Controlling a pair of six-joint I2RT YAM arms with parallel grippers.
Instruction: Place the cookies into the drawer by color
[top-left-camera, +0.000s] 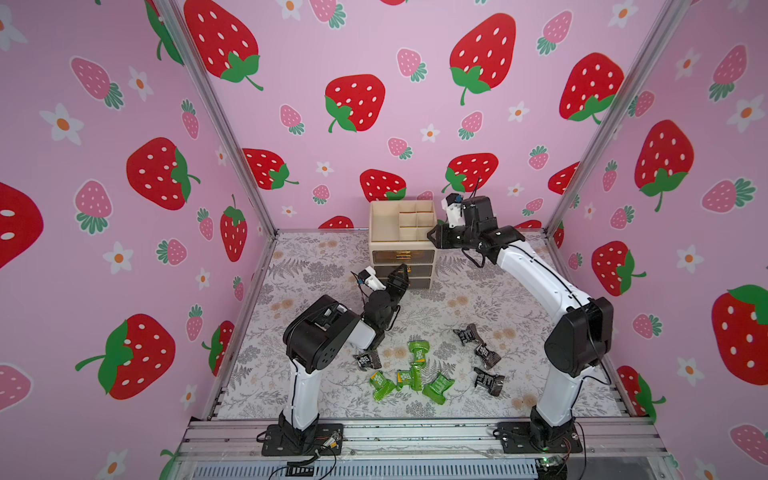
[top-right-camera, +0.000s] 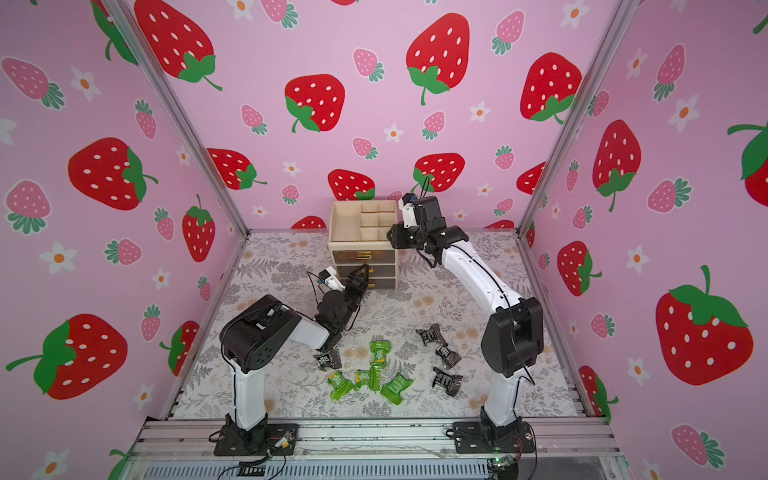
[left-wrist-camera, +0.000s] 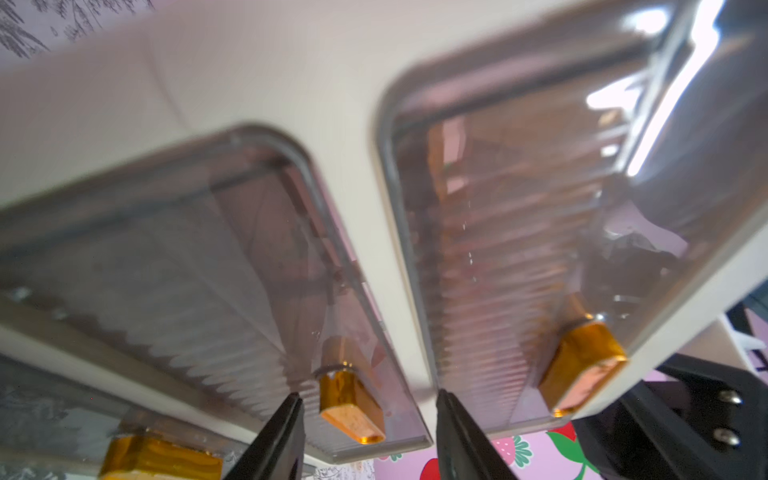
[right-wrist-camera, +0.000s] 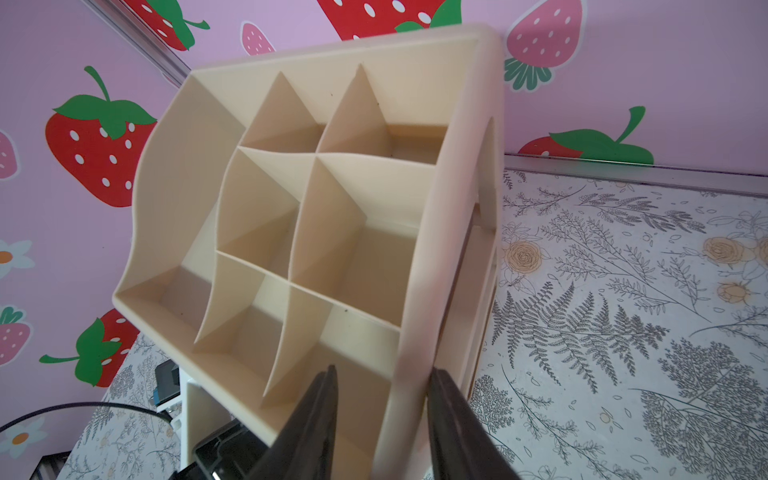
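The cream drawer organizer (top-left-camera: 384, 220) stands at the back centre, its clear drawers shut. My left gripper is open at the drawer fronts, a gold handle (left-wrist-camera: 347, 400) close ahead of its fingers, apparently not gripped. My right gripper is at the top right rim (right-wrist-camera: 444, 216), one finger either side of it, open. Green-wrapped cookies (top-left-camera: 437, 388) and dark-wrapped cookies (top-left-camera: 489, 382) lie on the table in front, several of each.
Patterned walls enclose the table on the back and sides. Free table (top-left-camera: 304, 264) lies left and right of the organizer. The left arm hangs over one dark packet.
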